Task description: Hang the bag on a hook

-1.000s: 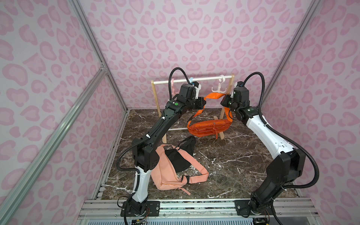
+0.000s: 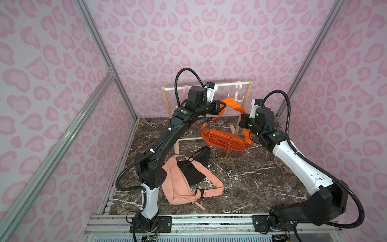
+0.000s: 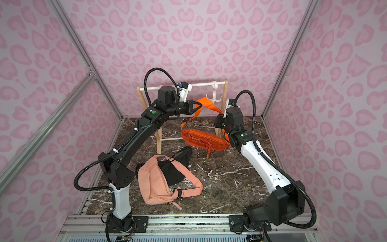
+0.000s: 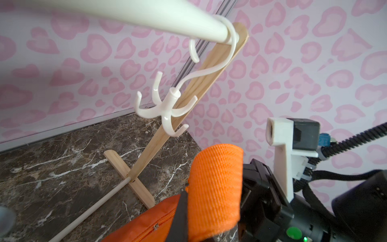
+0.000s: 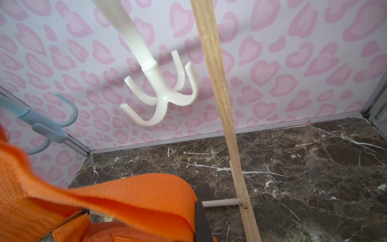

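Observation:
An orange bag [image 2: 225,140] hangs in the air, its body tilted, with the right end lower. Its orange strap [image 2: 233,104] spans both grippers. My left gripper [image 2: 221,106] is shut on the strap at the left, and the right gripper [image 2: 243,121] is shut on it at the right, lower down. The strap fills the space by the fingers [image 5: 203,223] in the right wrist view. A white multi-prong hook [image 4: 167,106] hangs from the rack's bar, behind the strap. In the right wrist view the hook [image 5: 161,90] is above the strap; its prongs hold nothing.
The rack's white bar [image 2: 229,84] rests on wooden posts [image 4: 155,143]. A pale blue hook [image 5: 48,123] and a pink hook [image 2: 185,89] also hang there. A pink bag [image 2: 177,181] and black bag [image 2: 193,171] lie front left; the table's right side is clear.
My right gripper went lower and the left one rose slightly. The strap between them now slopes down to the right, and the bag body has tipped with its right end lower.

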